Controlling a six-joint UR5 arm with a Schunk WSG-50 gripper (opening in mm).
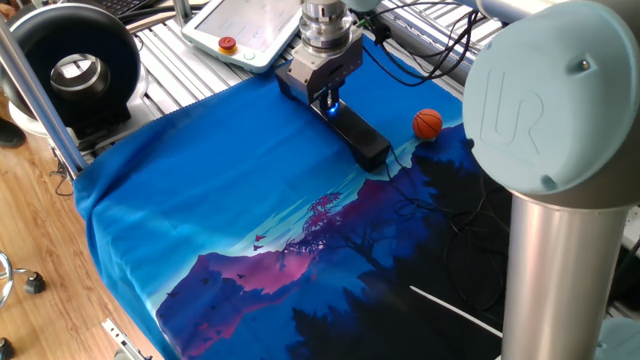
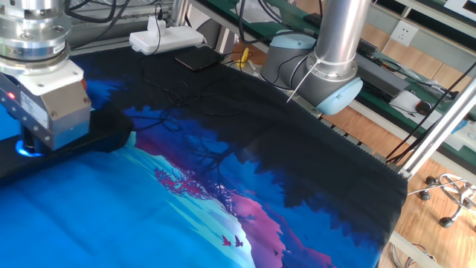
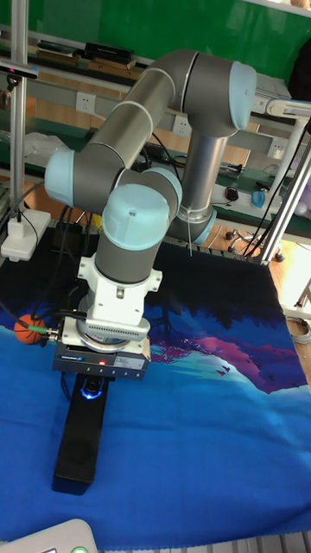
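A long black bar-shaped device, apparently a speaker, lies on the blue printed cloth. Its round control glows blue on the top face. Pointing down, my gripper has its fingertips right at that lit control. In exterior view 3 the black device stretches toward the near edge, and the gripper body covers its far end. The fingers look close together, but their gap is too small and dark to judge, and whether they touch the control is unclear.
An orange basketball-patterned ball rests beside the device's end. Thin black cables trail across the cloth's dark part. A teach pendant with a red button lies at the back. A white power strip and dark phone-like slab lie farther off.
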